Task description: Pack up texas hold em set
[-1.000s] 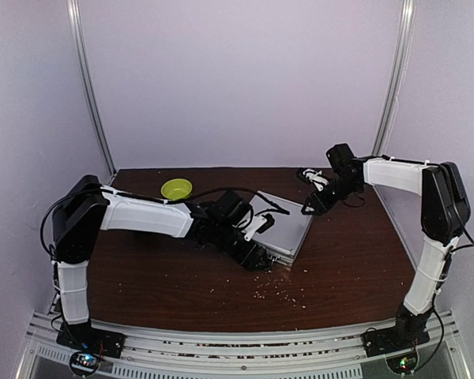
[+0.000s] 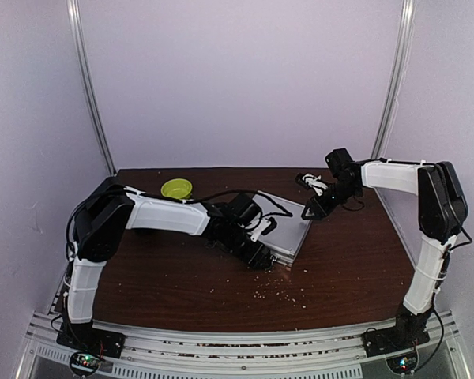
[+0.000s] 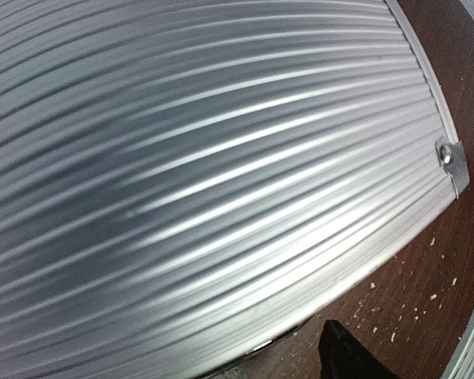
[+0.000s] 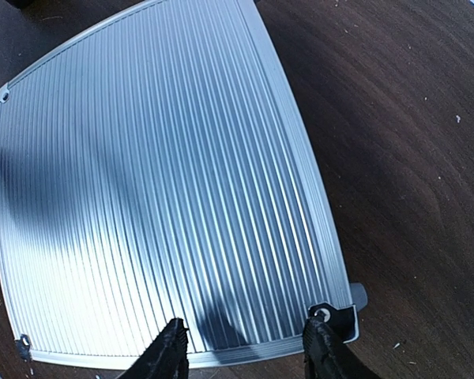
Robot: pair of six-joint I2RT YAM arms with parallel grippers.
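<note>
A closed silver case (image 2: pixel 288 235) with a ribbed metal lid lies flat, right of the table's middle. At its near edge is my left gripper (image 2: pixel 270 260), open. In the left wrist view the lid (image 3: pixel 221 174) fills most of the picture; one dark finger (image 3: pixel 344 354) shows just past its edge, the other hidden. Over the case's right side hangs my right gripper (image 2: pixel 306 212). Its fingers (image 4: pixel 172 351) stand apart in the right wrist view, one close to a black corner fitting (image 4: pixel 344 322), with nothing gripped. Cards and chips are not visible.
A yellow-green bowl (image 2: pixel 176 189) stands at the back left, behind the left forearm. Small pale crumbs (image 2: pixel 278 294) are scattered on the table in front of the case. Bare table lies to the right.
The left forearm and elbow have shifted right, its gripper edging slightly rightward along the case. My right arm has moved slightly. The case looks almost unmoved.
</note>
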